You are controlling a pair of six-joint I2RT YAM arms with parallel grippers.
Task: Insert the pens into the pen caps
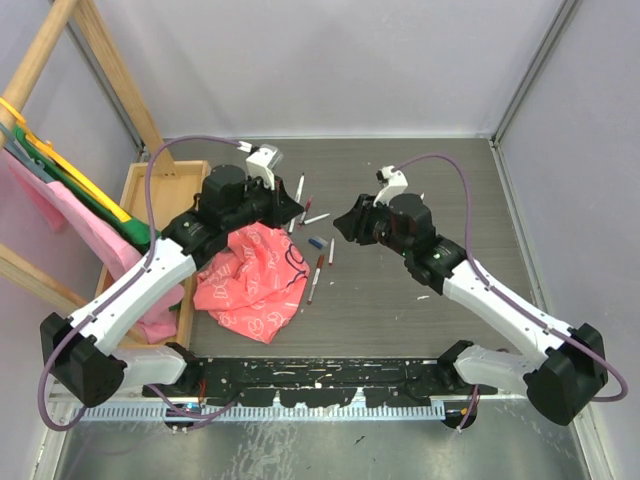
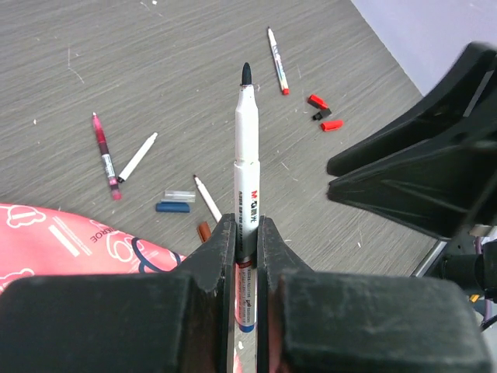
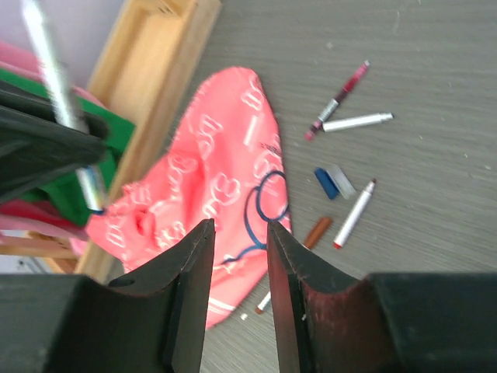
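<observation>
A white marker (image 2: pixel 247 194) stands upright in the left wrist view, its dark pointed tip up and its blue end down. My left gripper is shut on it, one finger on each side. That same marker (image 3: pixel 54 70) shows blurred at the left of the right wrist view. Apart from it, my right gripper (image 1: pixel 341 224) stands to the right, slightly open. Pink cloth shows in the narrow gap between its fingers. On the table lie a red cap (image 2: pixel 332 125), a black cap (image 2: pixel 322 114), a blue cap (image 3: pixel 326 183) and a clear cap (image 3: pixel 341 181).
A pink pen (image 3: pixel 338 101), a white pen (image 3: pixel 357 122), a red-ended white pen (image 3: pixel 356 214) and a brown-capped pen (image 3: pixel 317 231) lie loose. Beside them is a pink cloth (image 1: pixel 257 280) with a dark cord. A wooden tray (image 1: pixel 178 190) stands left. The table's right side is mostly clear.
</observation>
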